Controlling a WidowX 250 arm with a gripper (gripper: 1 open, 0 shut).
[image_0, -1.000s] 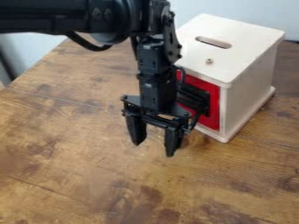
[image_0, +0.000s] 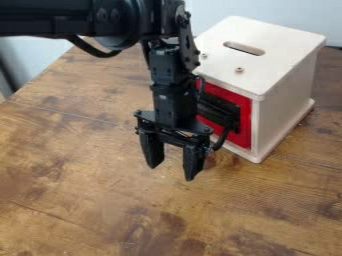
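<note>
My black gripper (image_0: 173, 160) hangs pointing down over the wooden table, just in front and to the left of a pale wooden box (image_0: 278, 95). Its two fingers stand apart with nothing visible between them. The box has a slot and small knobs on top and a red front panel (image_0: 237, 102), partly hidden behind my arm and wrist.
The brown wooden table (image_0: 94, 200) is bare to the left and in front of the gripper. A light wall stands behind the table.
My gripper has shifted slightly to the left over the last second. The box has not moved.
</note>
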